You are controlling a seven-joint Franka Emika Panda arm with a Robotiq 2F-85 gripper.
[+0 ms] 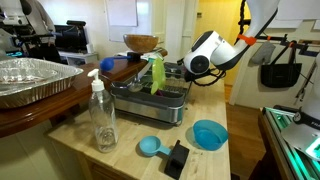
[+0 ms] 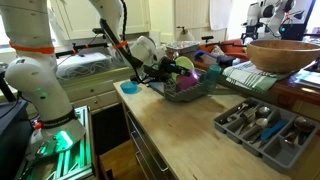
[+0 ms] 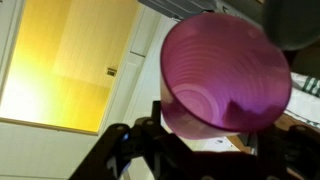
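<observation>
A magenta cup point(image 3: 225, 75) fills the middle of the wrist view, its ribbed inside facing the camera. My gripper is shut on it, its black fingers point(image 3: 150, 145) along the lower edge of that view. In the second exterior view the magenta cup point(image 2: 187, 81) shows at the dish rack point(image 2: 195, 92), with my gripper point(image 2: 172, 76) beside it. From the first exterior view, my gripper point(image 1: 188, 76) is at the rack's far right end; the fingertips are hard to make out there.
A green item point(image 1: 158, 74) stands upright at the rack point(image 1: 150, 105). A blue bowl point(image 1: 209, 135), a blue cup point(image 1: 150, 146) and a soap bottle point(image 1: 102, 115) stand in front. Farther off are a cutlery tray point(image 2: 265, 130) and a wooden bowl point(image 2: 278, 53). Bare counter point(image 2: 175, 135) lies between.
</observation>
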